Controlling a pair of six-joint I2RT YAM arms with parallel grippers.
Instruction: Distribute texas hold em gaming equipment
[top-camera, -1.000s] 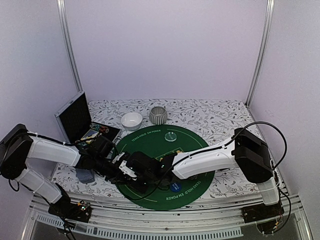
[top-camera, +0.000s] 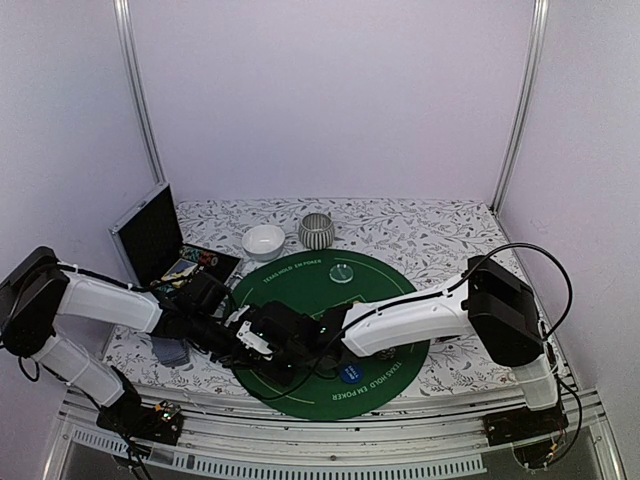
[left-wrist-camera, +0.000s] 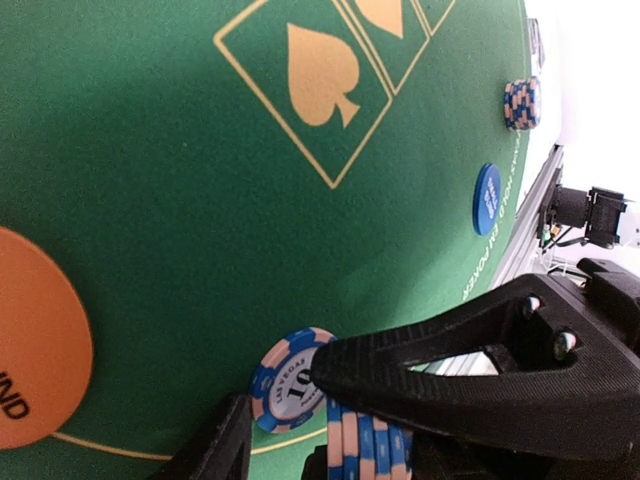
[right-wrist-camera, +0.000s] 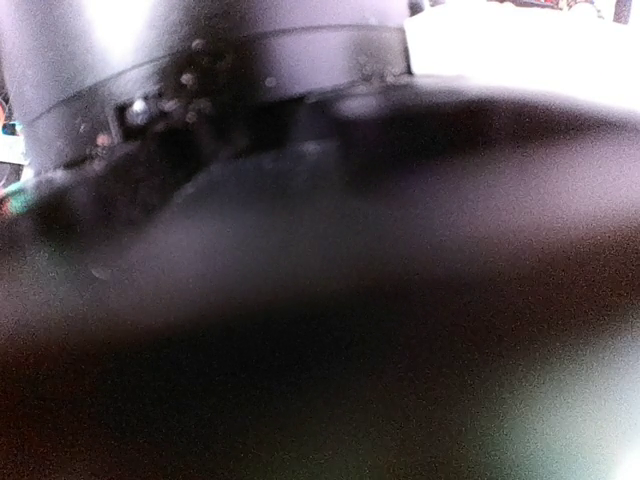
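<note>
In the left wrist view, a row of blue-and-cream chips (left-wrist-camera: 368, 440) stands edge-on, against the underside of my right gripper's black finger (left-wrist-camera: 440, 375). My right gripper (top-camera: 256, 338) is shut on these chips; its other finger is hidden. My left gripper is part open around the chips, one finger (left-wrist-camera: 222, 445) clear of them at the left. A blue-rimmed Las Vegas chip (left-wrist-camera: 290, 385) shows its face beside the right finger's tip. On the green mat (top-camera: 300, 285), a large orange disc (left-wrist-camera: 35, 340) lies at the left. The right wrist view is dark and blurred.
A blue disc (left-wrist-camera: 486, 200) and a chip stack (left-wrist-camera: 522, 104) lie by the mat's edge. An open case (top-camera: 150, 245) stands left; a white bowl (top-camera: 264, 241) and striped cup (top-camera: 316, 231) stand behind. Both arms meet closely, covering the mat's front left.
The left arm's elbow has shifted slightly. Both grippers stay together over the mat's left side, and the right arm has shifted slightly.
</note>
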